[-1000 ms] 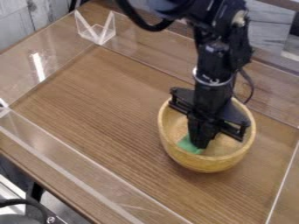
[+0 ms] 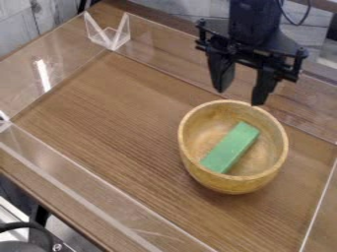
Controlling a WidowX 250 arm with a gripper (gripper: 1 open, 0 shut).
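A yellow bowl (image 2: pixel 200 136) sits on the wooden table at right of centre, with a green rectangular block (image 2: pixel 232 150) lying inside it. Above the bowl hangs my black gripper (image 2: pixel 245 91), raised clear of the block with its two fingers apart and nothing visible between them.
A clear plastic bracket (image 2: pixel 108 34) stands at the upper left. The wooden table (image 2: pixel 99 133) is bare across its left and middle. A dark object at the lower-left edge is only partly visible.
My gripper has risen from down at the bowl to above it, uncovering the green block, which lies in the bowl.
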